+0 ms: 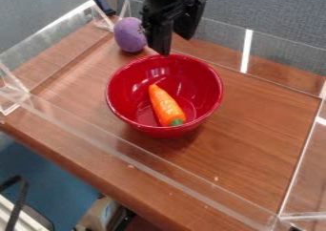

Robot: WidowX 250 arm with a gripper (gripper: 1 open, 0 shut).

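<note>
An orange carrot (165, 103) with a green tip lies inside a red bowl (204, 87) in the middle of the wooden surface. My black gripper (171, 34) hangs at the top of the view, above and behind the bowl; whether it is open or shut is unclear. A purple egg-shaped object (130, 34) rests at the back, left of the gripper.
Clear plastic walls border the wooden surface (254, 139) on several sides. The surface is bare to the right and left of the bowl. Below the front-left edge are a blue floor, a cable and a box.
</note>
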